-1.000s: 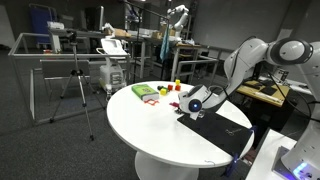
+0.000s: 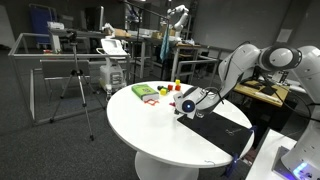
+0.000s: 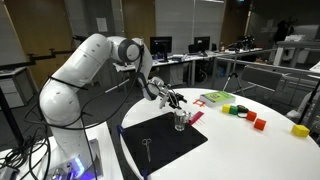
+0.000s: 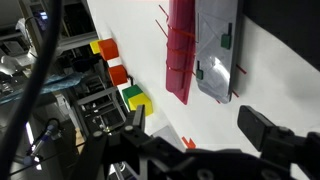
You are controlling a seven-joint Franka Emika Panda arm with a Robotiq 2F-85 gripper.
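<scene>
My gripper stands open in the wrist view, a dark finger on either side and bare white table between them. Ahead of it lies a grey, shiny tray-like piece point(image 4: 212, 48) with small green spots, apart from the fingers. Alongside that is a red, ribbed piece point(image 4: 181, 48) with thin red prongs. In exterior view 2 the gripper point(image 3: 178, 101) is low over the table near the same red piece point(image 3: 196, 118); its fingertips are too small to make out there.
A black mat point(image 3: 160, 148) covers part of the round white table point(image 2: 140, 125), with scissors point(image 3: 148, 150) on it. Coloured blocks, among them a red block point(image 3: 260, 125) and a yellow block point(image 3: 242, 109), stand farther off. A green box point(image 2: 145, 91) sits near the edge.
The gripper end of the arm has shifted slightly left in exterior view 1, and the arm behind it has changed its bend. The table objects look unmoved.
</scene>
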